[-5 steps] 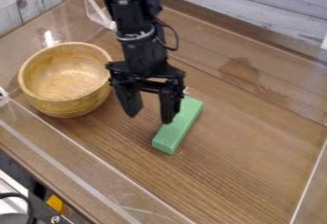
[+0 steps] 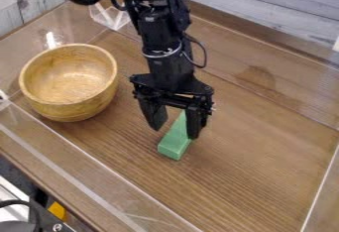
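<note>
A black robot arm reaches down from the top of the camera view, its gripper point(image 2: 175, 121) open over a green rectangular block point(image 2: 176, 146) lying on the wooden table. The fingers point down on either side of the block's upper part, which they partly hide. Whether they touch it cannot be told.
A yellow bowl point(image 2: 66, 82) sits on the left of the table. A wooden white plank wall runs behind the table at top right. The right side of the table is clear. Cables and small items lie beyond the lower-left edge.
The gripper has moved right, from left of the green block to over it, now covering more of its upper part.
</note>
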